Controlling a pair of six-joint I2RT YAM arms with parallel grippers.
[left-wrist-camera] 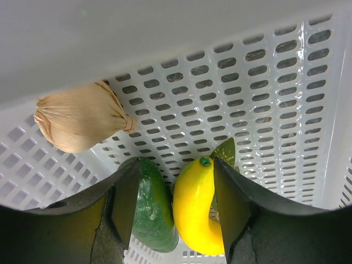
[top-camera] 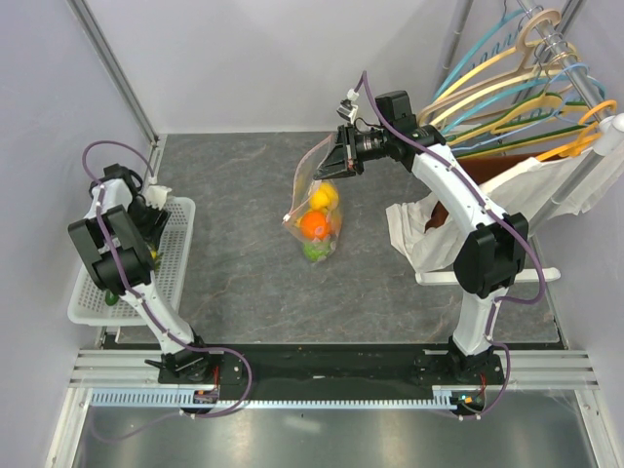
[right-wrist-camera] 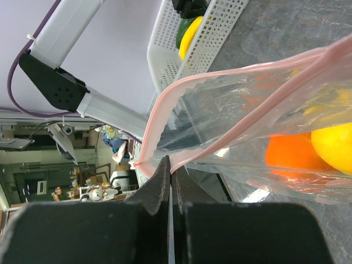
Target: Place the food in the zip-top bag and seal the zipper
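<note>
The left gripper is down inside the white basket [top-camera: 175, 278], open, its fingers above a yellow banana [left-wrist-camera: 192, 198] and a dark green cucumber [left-wrist-camera: 148, 214], with leaves and a tan wrapped bundle [left-wrist-camera: 77, 118] nearby. The clear zip bag [top-camera: 314, 200] stands mid-table holding an orange fruit [right-wrist-camera: 294, 154], yellow fruit [right-wrist-camera: 333, 146] and something green at the bottom. My right gripper is shut at the bag's pink top edge; whether the film is between its fingertips is hard to tell.
A rack of coloured hangers [top-camera: 526, 88] with white cloth [top-camera: 424, 234] fills the right side. The grey table [top-camera: 239, 224] is clear between basket and bag.
</note>
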